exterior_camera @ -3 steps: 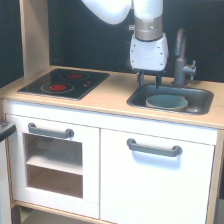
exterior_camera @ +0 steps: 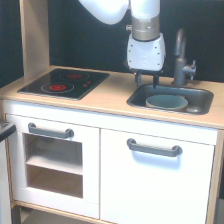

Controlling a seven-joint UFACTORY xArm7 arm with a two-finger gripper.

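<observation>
My gripper hangs over the back left of the sink, pointing down. Its two dark fingers stand apart, and nothing shows between them, so it is open. A grey-green bowl or dish rests in the dark sink basin, below and to the right of the fingertips. Whether the fingers touch the sink's rim is hard to tell at this size.
A dark faucet rises behind the sink, close to my gripper's right. To the left lies a black stovetop with red rings. White cabinet doors with dark handles form the front. Bare wooden counter separates stove and sink.
My gripper has shifted slightly to the left. The bowl remains in the sink, and nothing else has visibly moved.
</observation>
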